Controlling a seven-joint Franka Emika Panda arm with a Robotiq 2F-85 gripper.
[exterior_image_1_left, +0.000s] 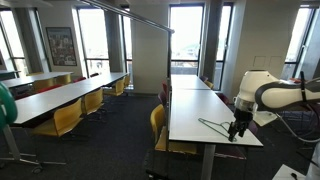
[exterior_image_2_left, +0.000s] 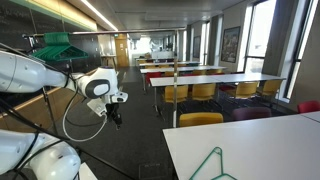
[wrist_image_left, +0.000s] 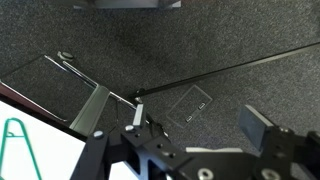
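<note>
A green clothes hanger (exterior_image_1_left: 216, 127) lies on the near end of the white table (exterior_image_1_left: 187, 110). In exterior view 2 only part of the hanger (exterior_image_2_left: 218, 152) shows at the bottom edge. My gripper (exterior_image_1_left: 238, 130) points downward beside the table's end, to the right of the hanger in exterior view 1. The wrist view has the open gripper over dark carpet with its fingers wide apart and no object between them. At that view's lower left, the hanger (wrist_image_left: 20, 140) is partly cut off, on the white tabletop (wrist_image_left: 55, 150).
More green hangers (exterior_image_2_left: 58, 47) hang at the upper left of exterior view 2. Yellow chairs (exterior_image_2_left: 200, 119) and a dark red chair (exterior_image_2_left: 258, 114) line the table's side. Carpet (exterior_image_2_left: 140, 120) lies open between my arm and the tables.
</note>
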